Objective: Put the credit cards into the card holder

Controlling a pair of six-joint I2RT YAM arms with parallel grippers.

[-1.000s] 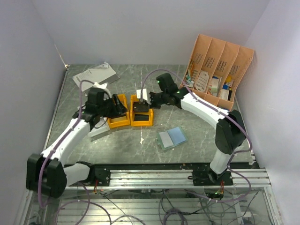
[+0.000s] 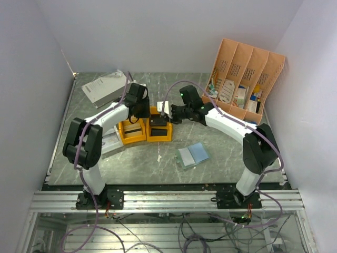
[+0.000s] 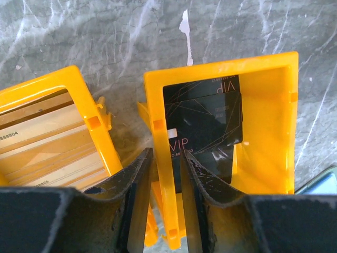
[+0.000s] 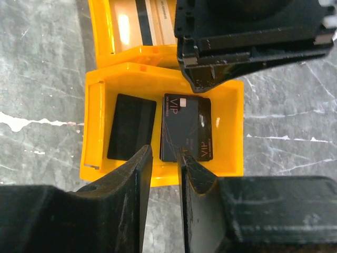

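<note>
Black VIP cards lie in the right-hand yellow box; the right wrist view shows another black card group [image 4: 131, 126] beside them. Tan cards [image 3: 50, 145] fill the left-hand yellow box [image 3: 79, 87]. My left gripper is part open over the boxes, nothing held, with the box wall seen between its fingers. Above the right side of the right-hand yellow box, my right gripper stands part open and empty. An open blue and grey card holder [image 2: 199, 152] lies flat on the table, right of the boxes.
A peach rack [image 2: 245, 79] with small goods stands at the back right. A grey flat box [image 2: 102, 87] lies back left and a white tray [image 2: 111, 143] left of the yellow boxes. Both arms are close together over the boxes; the front table is clear except for the card holder.
My left arm has swung back and right, bringing its gripper over the boxes. My right gripper moved slightly to the right. The cards look unmoved.
</note>
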